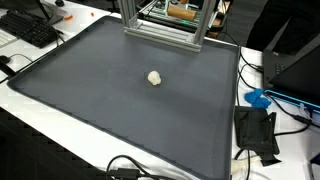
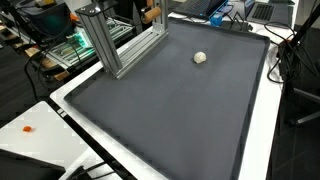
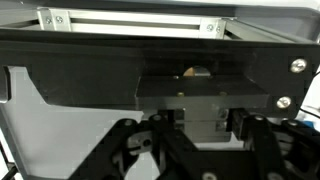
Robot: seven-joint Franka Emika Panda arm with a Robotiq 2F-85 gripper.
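Note:
In the wrist view my gripper is shut on a dark block (image 3: 200, 88) that lies across the front of a long black panel (image 3: 85, 75). Whether block and panel are one piece I cannot tell. A small hole with a light brown spot shows just above the block. Neither exterior view clearly shows the gripper. A small pale round object (image 1: 154, 77) rests alone on the grey board (image 1: 95, 95); exterior view 2 shows the same pale object (image 2: 199, 57) near the board's far side.
A metal frame (image 1: 165, 36) stands at the board's back edge, with an orange-brown piece (image 1: 182, 12) inside it. Right of the board lie a blue item (image 1: 257, 98), a black pouch (image 1: 255, 132) and cables. Most of the board is bare.

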